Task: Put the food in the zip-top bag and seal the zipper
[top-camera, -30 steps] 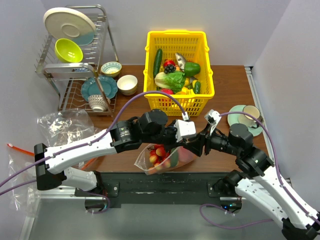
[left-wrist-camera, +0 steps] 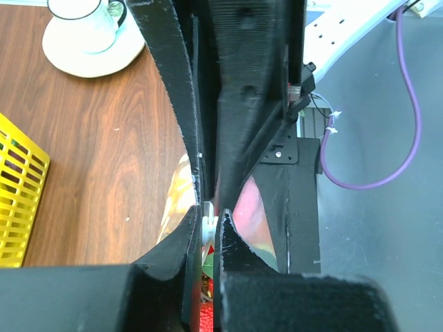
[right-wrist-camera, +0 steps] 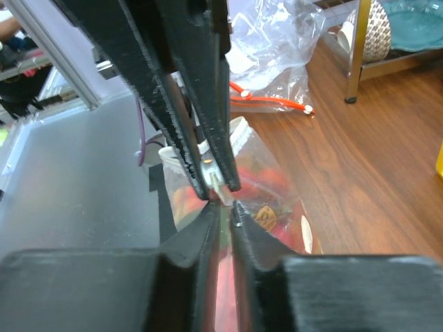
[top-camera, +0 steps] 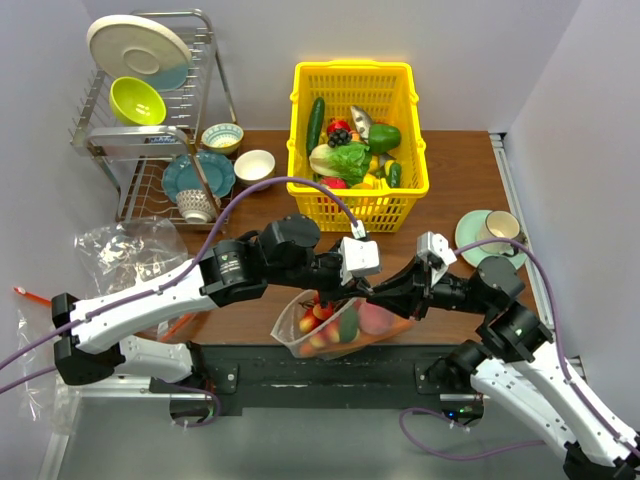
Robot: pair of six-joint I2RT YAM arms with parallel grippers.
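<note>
The clear zip bag (top-camera: 345, 325), filled with red and yellow fruit and green and pink food, lies near the table's front edge. At its rim, my left gripper is shut on a small white zipper slider (right-wrist-camera: 210, 171). My right gripper faces it from the right, its fingertips close together around the slider's end with a narrow gap still between them. In the top view the two grippers meet above the bag and cover part of its mouth. Much of the zipper is hidden.
A yellow basket (top-camera: 420, 165) of food stands behind the arms. At left are a dish rack (top-camera: 150, 140) and empty bags (top-camera: 130, 250) with orange zippers. A cup (top-camera: 499, 227) rests on a green plate (top-camera: 470, 228) at right.
Over the second, the left gripper shifted slightly leftward.
</note>
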